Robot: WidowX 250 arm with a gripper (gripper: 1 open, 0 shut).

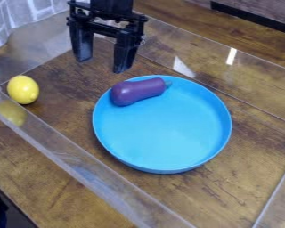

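Note:
My gripper point(104, 50) hangs at the top centre over the wooden table, its black fingers spread open with nothing between them. Below and right of it a purple eggplant point(138, 90) lies on the upper left part of a blue plate point(162, 138). A yellow lemon-like object point(24, 89) rests on the wood at the left, apart from the plate.
A clear plastic wall point(54, 150) runs diagonally along the lower left. The wood to the right of the plate and at the upper right is clear.

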